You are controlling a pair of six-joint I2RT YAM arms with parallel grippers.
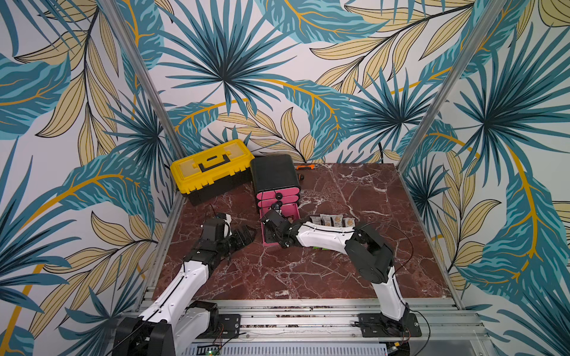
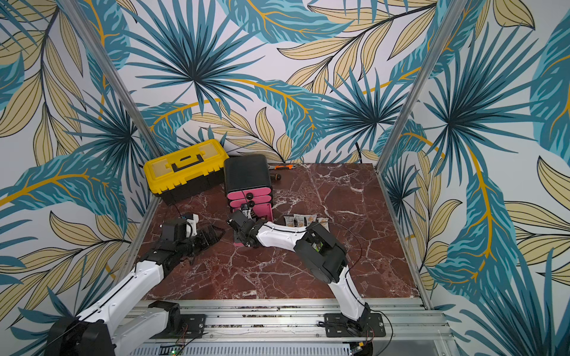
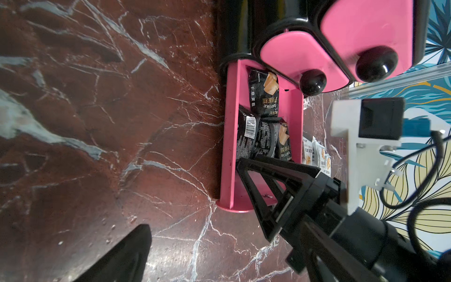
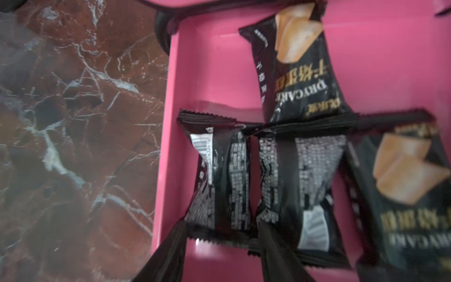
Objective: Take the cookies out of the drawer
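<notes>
The pink drawer [image 3: 228, 141] is pulled out of the black cabinet [image 1: 276, 172]. Inside lie several black cookie packets: one at the back [image 4: 300, 80], with a left packet [image 4: 220, 181], a middle packet [image 4: 300, 188] and a right packet [image 4: 406, 188] in a row before it. My right gripper is over the drawer, partly open, its fingertips near the lower end of the left packet; contact cannot be told. Nothing shows held between them. My left gripper [image 1: 250, 233] stands open and empty over the table, left of the drawer.
Several white packets [image 1: 350, 222] lie on the table right of the drawer, partly behind the right arm. A yellow toolbox [image 1: 212, 166] stands left of the cabinet. An orange-handled tool [image 2: 285, 167] lies behind. The front table area is clear.
</notes>
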